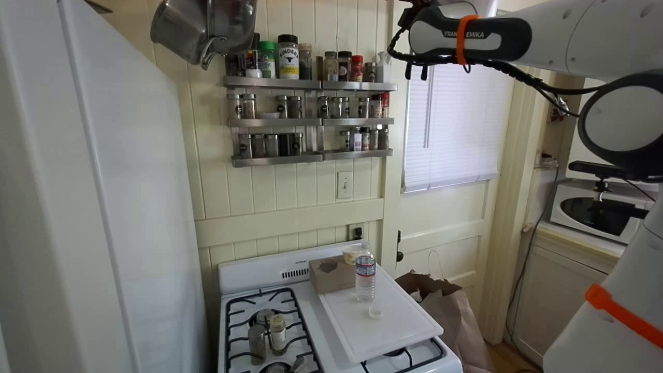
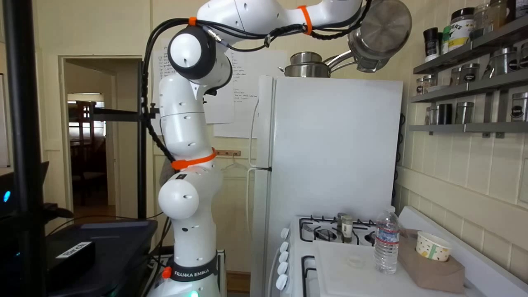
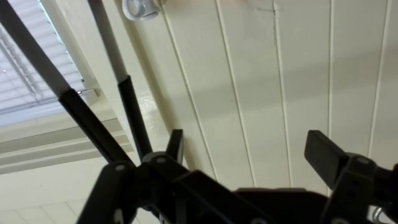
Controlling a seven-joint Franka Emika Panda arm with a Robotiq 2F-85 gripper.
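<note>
In the wrist view my gripper stands open, its two dark fingers wide apart with only the pale panelled wall behind the gap. Two long grey rods with black ends [image 3: 136,115] cross the left of that view close by the left finger; what they belong to cannot be told. The robot arm [image 1: 485,37] reaches in high at the upper right of exterior view 1, its hand mostly cut off by the top edge. Below, a clear water bottle [image 1: 365,276] stands upright on a white board [image 1: 385,335] over the stove. A small white round piece [image 1: 374,313] lies beside it.
Metal pots [image 2: 381,29] hang high near the arm. Spice shelves [image 1: 276,159] line the wall. On the stove are shakers [image 1: 277,334], a brown box [image 1: 332,276] and a patterned paper cup [image 2: 433,246]. The refrigerator [image 2: 336,148] stands beside it.
</note>
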